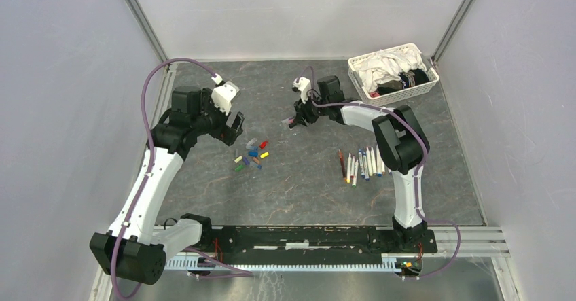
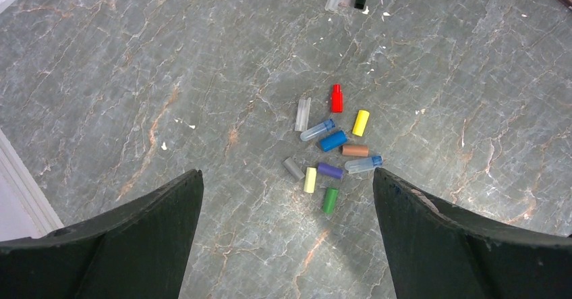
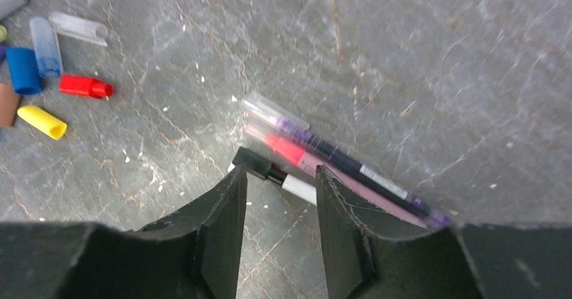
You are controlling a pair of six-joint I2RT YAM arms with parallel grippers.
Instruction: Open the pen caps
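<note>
In the right wrist view three pens lie side by side: a black-capped pen with a white barrel (image 3: 299,187), a pink pen (image 3: 347,183) and a purple pen (image 3: 364,175), the latter two with clear caps. My right gripper is part open over the black-capped pen. Its black cap (image 3: 251,162) shows near the left fingertip; whether either finger touches the pen I cannot tell. Loose caps, among them a red cap (image 2: 337,100) and a blue cap (image 2: 333,141), are grouped below my left gripper, which stands open and empty.
A row of pens (image 1: 370,162) lies at the right of the table. At the back right stands a white basket (image 1: 392,100) holding cloth. Bare table (image 1: 292,192) stretches across the front middle.
</note>
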